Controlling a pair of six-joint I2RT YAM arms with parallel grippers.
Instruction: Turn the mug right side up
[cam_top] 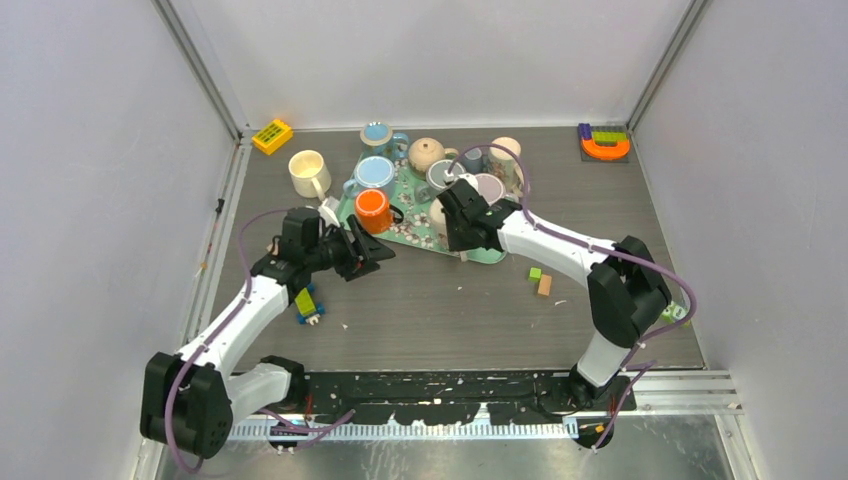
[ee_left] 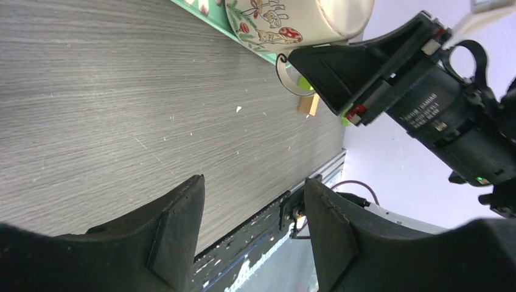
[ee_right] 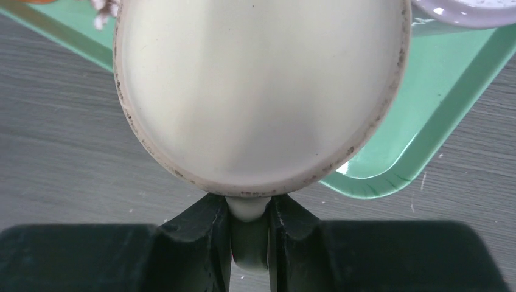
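A cream mug with a printed design (ee_left: 274, 21) lies at the front of the green tray (cam_top: 487, 256), mostly hidden under the right arm in the top view. In the right wrist view its pale round face (ee_right: 258, 85) fills the upper middle. My right gripper is on its handle, pale between the fingers. My left gripper is open over bare table, left of and in front of the tray, holding nothing.
Several other mugs crowd the tray, including an orange one (cam_top: 372, 210). A cream mug (cam_top: 306, 172) stands left of it. Small blocks (cam_top: 543, 284) lie right front. The middle front of the table is clear.
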